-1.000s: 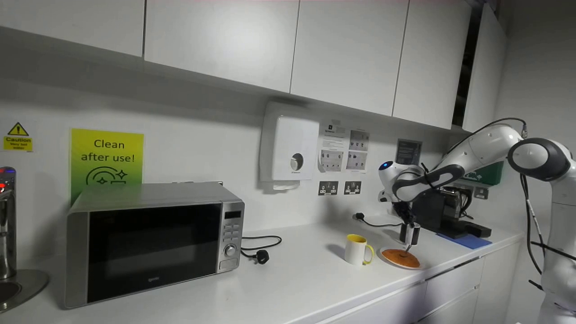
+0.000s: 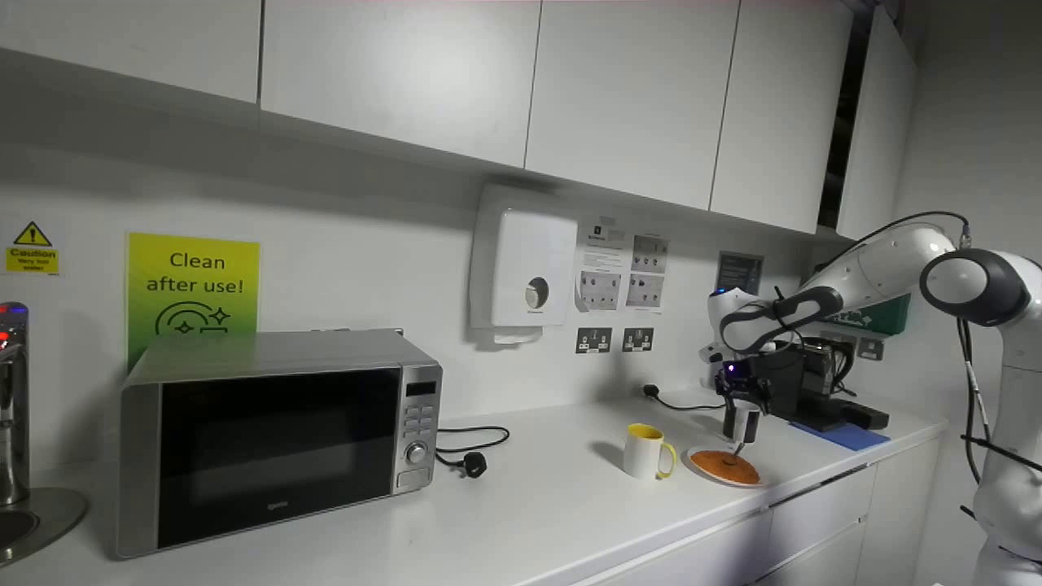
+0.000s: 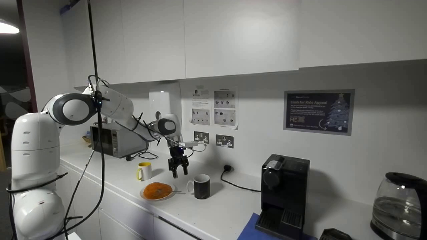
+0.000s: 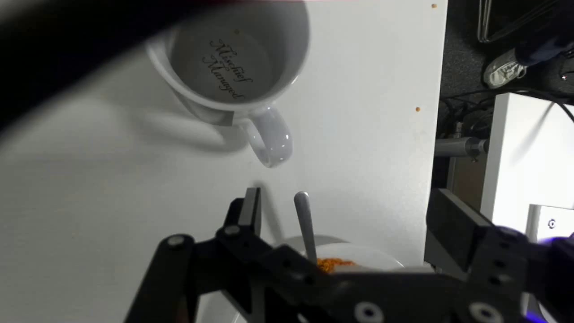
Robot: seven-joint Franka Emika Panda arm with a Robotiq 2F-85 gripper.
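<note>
Above the counter hangs my gripper (image 3: 180, 174), its two fingers apart and nothing between them. Below it in exterior view 2 is a white plate (image 3: 142, 194) heaped with orange food (image 3: 156, 190). A metal utensil (image 4: 304, 220) leans out of the food, its handle beyond the plate's rim. Beside the plate stands a dark mug (image 3: 202, 187), upright; in the wrist view this mug (image 4: 274, 134) shows writing on its inner bottom and a white handle. A white mug (image 2: 641, 455) with yellow inside and a yellow handle stands on the plate's other side.
A silver microwave (image 2: 280, 444) sits toward the left of the counter. A black coffee machine (image 3: 285, 192) stands on a blue mat (image 3: 249, 226), with a glass kettle (image 3: 396, 208) further right. Counter between microwave and white mug is clear, apart from a plug (image 2: 474, 464).
My gripper and wrist have shifted and turned, with the wrist moving slightly right in exterior view 1. The mugs, plate and utensil appear unmoved.
</note>
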